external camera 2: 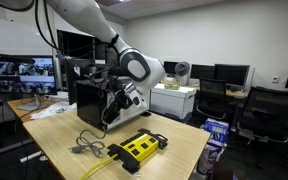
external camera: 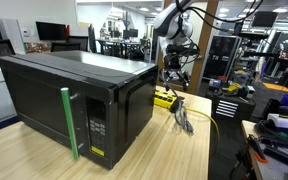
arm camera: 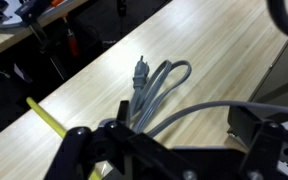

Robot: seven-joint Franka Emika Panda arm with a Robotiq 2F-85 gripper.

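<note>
My gripper is open above the table, and I see nothing held between its fingers. A grey cord [arm camera: 160,82] with a dark plug [arm camera: 141,72] lies looped on the wood below, partly hidden behind the left finger. In the first exterior view that cord [external camera: 182,115] rests right of the microwave, with the gripper [external camera: 174,80] over it to the back. A yellow power strip [external camera 2: 139,148] lies flat beside the cord [external camera 2: 88,144] in the second exterior view. The gripper [external camera 2: 114,118] there is small and dark, so its fingers are hard to separate.
A large black microwave [external camera: 102,125] fills the table's left side, a green strip on its front. A yellow cable [external camera: 216,128] runs toward the table's right edge. Front table space [external camera: 174,155] is clear. A dark cable [arm camera: 209,105] crosses close to the wrist camera.
</note>
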